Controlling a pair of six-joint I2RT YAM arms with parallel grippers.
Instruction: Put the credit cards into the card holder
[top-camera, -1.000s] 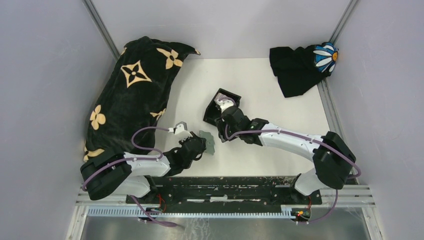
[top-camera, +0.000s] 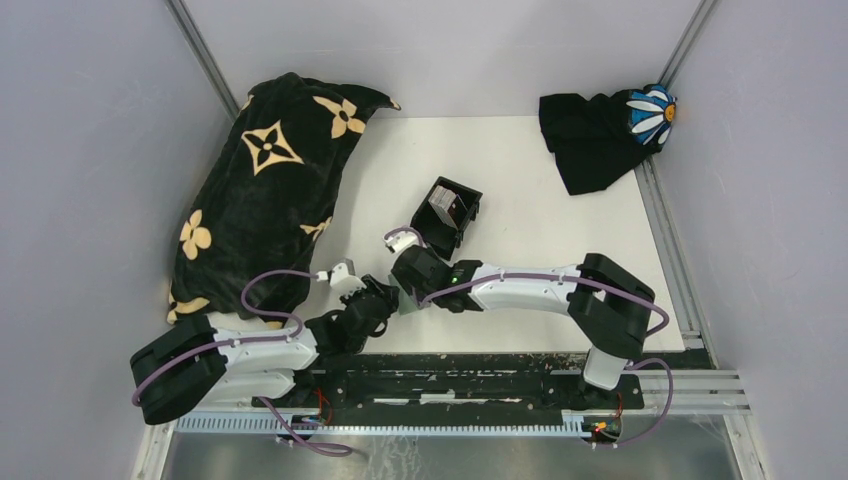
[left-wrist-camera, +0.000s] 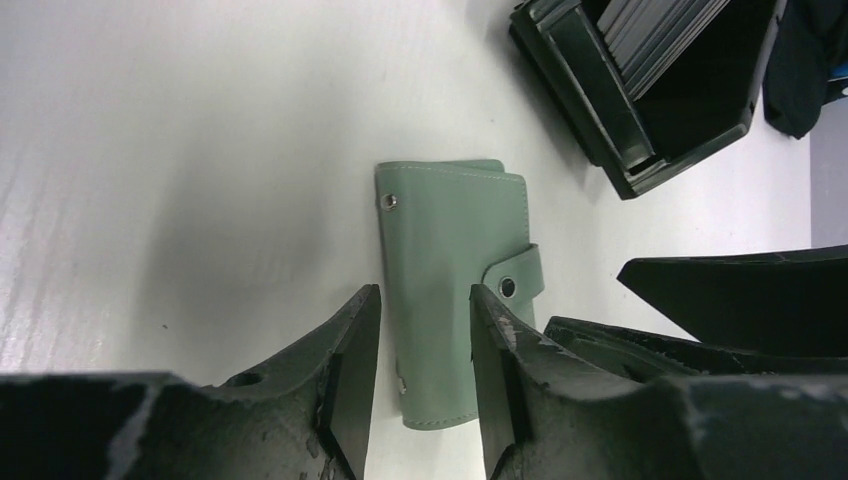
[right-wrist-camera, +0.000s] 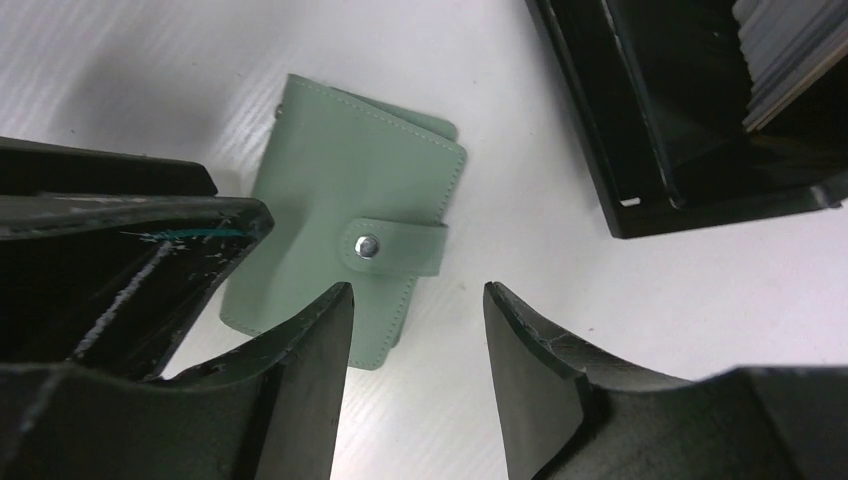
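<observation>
The green card holder (left-wrist-camera: 440, 250) lies flat on the table with its snap strap folded over one edge; in the top view it is mostly hidden by the grippers. Above the holder in its own wrist view, my left gripper is part open with nothing between its fingers. My right gripper stands open and empty, near the holder's strap side. A stack of thin cards (left-wrist-camera: 660, 30) stands inside a black box (right-wrist-camera: 590, 130) beyond the holder.
A black patterned pillow (top-camera: 265, 180) fills the left side. Black cloth (top-camera: 590, 145) with a flower print lies at the back right. The two grippers are close together over the holder. Bare table (top-camera: 540, 220) stretches to the right of the box.
My right gripper has moved left and toward the front, away from the box to the holder. The left gripper has shifted a little left.
</observation>
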